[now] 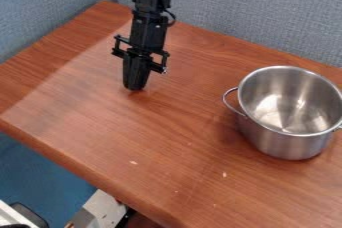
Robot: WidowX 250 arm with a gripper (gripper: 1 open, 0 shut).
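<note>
The black gripper (138, 78) hangs low over the wooden table (120, 152) at its upper middle, shut, with nothing visible between its fingers. A stainless steel pot (289, 112) with wire side handles stands on the right part of the table, well apart from the gripper. Whether the fingertips touch the tabletop is hard to tell.
Grey-blue padded walls (254, 12) border the table at the back and left. The left, middle and front of the tabletop are clear. White and black hardware (100, 212) sits below the table's front-left edge.
</note>
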